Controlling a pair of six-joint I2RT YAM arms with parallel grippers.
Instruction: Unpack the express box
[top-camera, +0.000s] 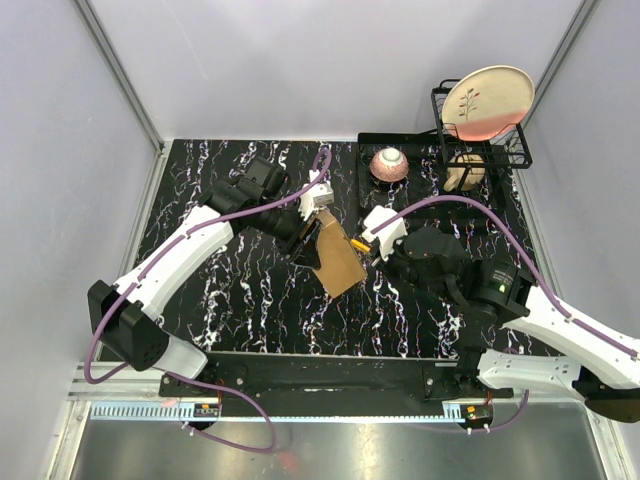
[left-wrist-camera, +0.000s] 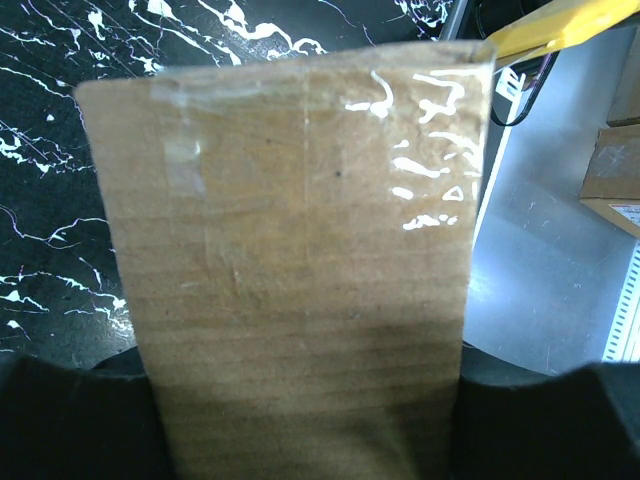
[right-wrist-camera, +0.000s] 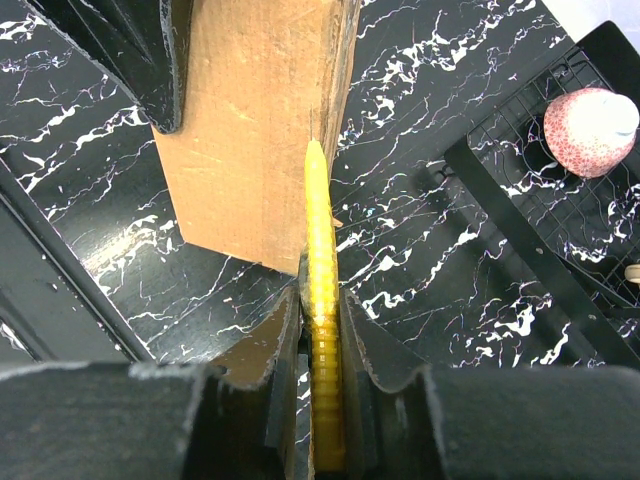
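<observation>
A brown cardboard box (top-camera: 341, 262) is tilted above the black marbled table, with my left gripper (top-camera: 310, 245) shut on it. In the left wrist view the box (left-wrist-camera: 290, 220) fills the middle, clear tape shining along its far end. My right gripper is shut on a yellow cutter (right-wrist-camera: 322, 260), whose tip lies at the box's side edge in the right wrist view. Whether the blade is out or has entered the cardboard cannot be made out. The box's far side is hidden.
A black dish rack (top-camera: 485, 155) stands at the back right with a large plate (top-camera: 488, 103) and a red-patterned bowl (top-camera: 389, 165). The marbled tabletop (top-camera: 240, 300) is clear to the left and in front.
</observation>
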